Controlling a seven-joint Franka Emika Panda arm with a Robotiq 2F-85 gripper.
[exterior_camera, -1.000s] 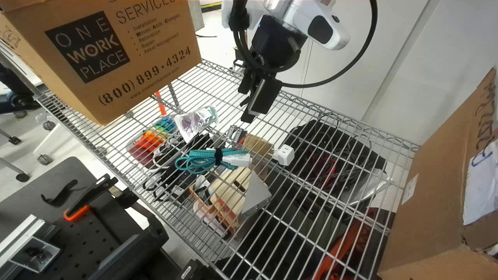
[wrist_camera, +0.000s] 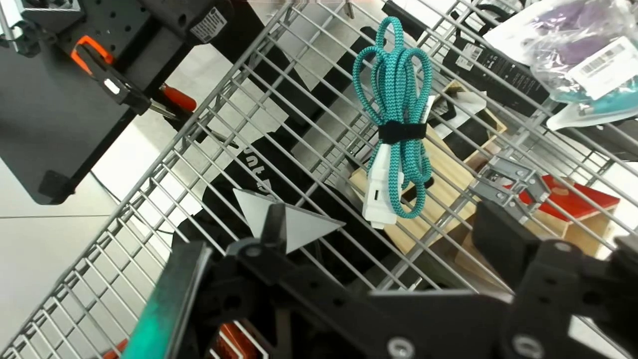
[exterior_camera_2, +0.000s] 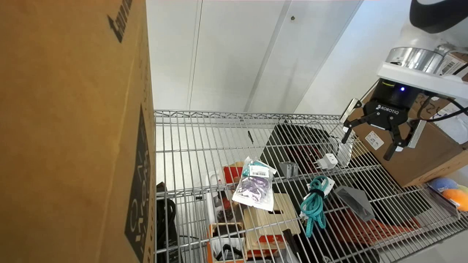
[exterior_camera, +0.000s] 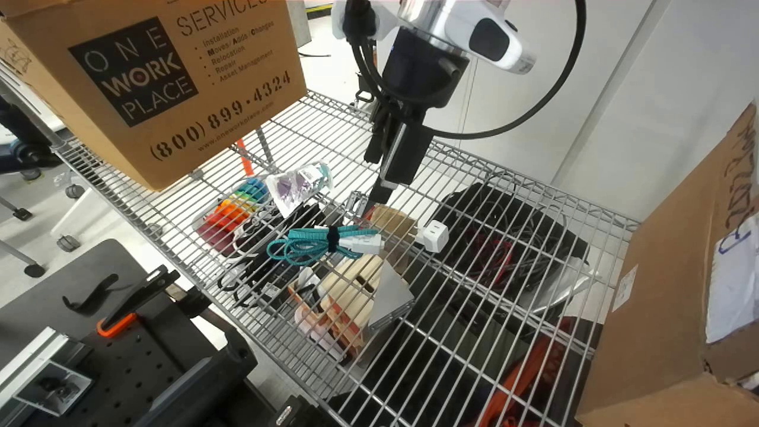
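Observation:
My gripper (exterior_camera_2: 366, 148) hangs above the wire shelf with its fingers spread and nothing between them. On the shelf lies a teal braided cable (wrist_camera: 397, 107), bundled by a black strap, with a white connector end. A white power adapter (exterior_camera: 432, 235) rests near it; in the wrist view I do not see it. The grey wedge-shaped piece (wrist_camera: 285, 216) shows close to one finger in the wrist view. A small metal bracket (exterior_camera_2: 288, 169) sits between the adapter and a clear plastic bag (exterior_camera_2: 255, 184) with purple and teal contents.
Large cardboard boxes stand at both ends of the shelf, the printed one (exterior_camera: 213, 92) and a plain one (exterior_camera: 662, 284). Wooden boxes and a black bag show through the wires from below. A dark pegboard cart (exterior_camera: 135, 349) stands beside the shelf.
My gripper has come down slightly and its angle has shifted a little. The things on the shelf have stayed where they were.

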